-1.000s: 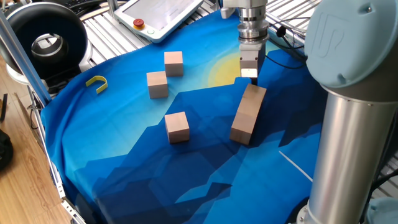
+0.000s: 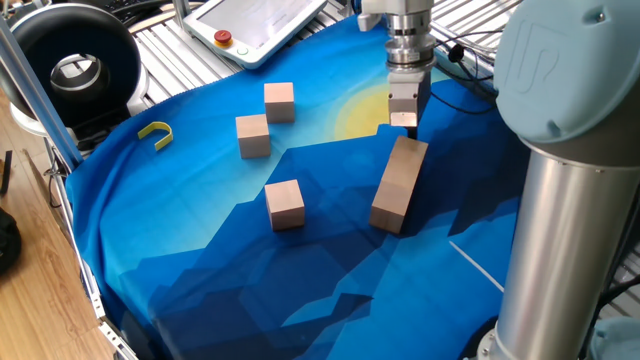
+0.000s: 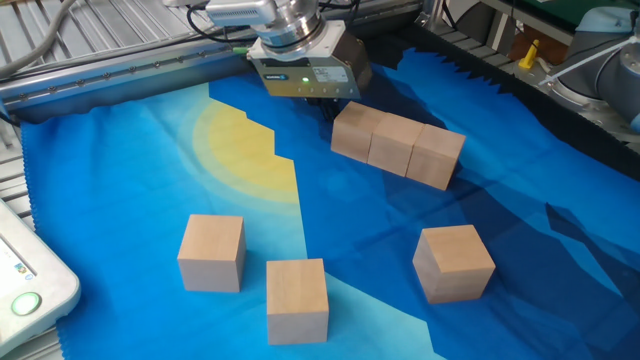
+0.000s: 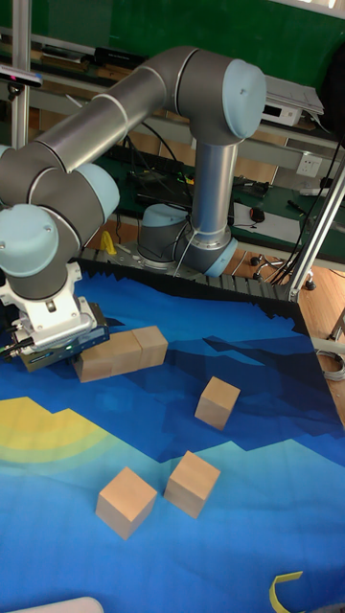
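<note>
Three wooden cubes stand side by side as one row (image 3: 390, 138), in contact with each other; exterior view 1 shows the row (image 2: 398, 185) as one long bar. My gripper (image 3: 325, 108) is low over the cloth at the far end of that row, its short dark fingers close together beside or against the end cube. They look shut, with nothing visible between them. In exterior view 3 the gripper body hides its fingers. Three more cubes lie apart: one cube (image 3: 453, 264) alone, and a pair, a cube (image 3: 212, 252) and another cube (image 3: 297, 302), with a narrow gap between them.
A teach pendant (image 2: 255, 25) lies at the table's edge. A yellow hook-shaped piece (image 2: 157, 134) rests on the blue cloth (image 2: 200, 200). The arm's base stands on the row's other side. Open cloth separates the row from the loose cubes.
My gripper has shifted slightly towards the arm's base side at the row's end. The row looks straight. The loose cubes have not moved.
</note>
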